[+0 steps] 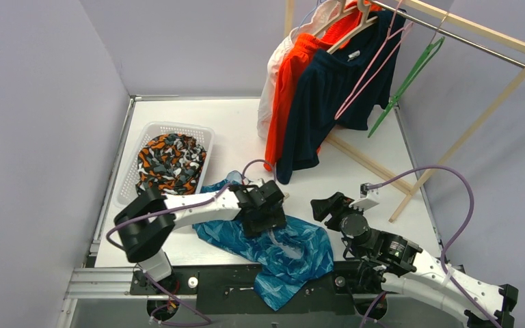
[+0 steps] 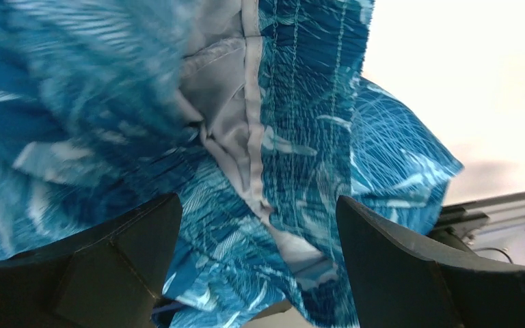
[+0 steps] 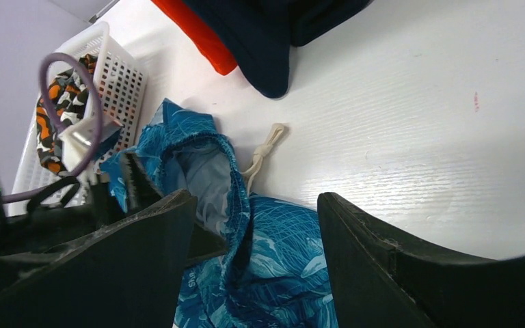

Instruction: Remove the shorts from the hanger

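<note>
Blue patterned shorts (image 1: 294, 249) lie crumpled on the white table and hang over its front edge. A cream drawstring (image 3: 263, 150) sticks out from their waistband. My left gripper is open just above the shorts, its fingers (image 2: 396, 266) apart with cloth visible below and nothing held. To the right of the shorts, my right gripper stands open and empty. At the right, a pink hanger (image 1: 372, 72) and a green hanger (image 1: 407, 85) hang bare from the rail. The left arm hides part of the shorts in the top view.
A white basket (image 1: 206, 140) holding camouflage cloth (image 1: 171, 164) stands at the left. Navy shorts (image 1: 328, 89), an orange garment (image 1: 287, 89) and a pale garment (image 1: 271, 75) hang on the rack (image 1: 475, 48). Bare table lies right of the blue shorts.
</note>
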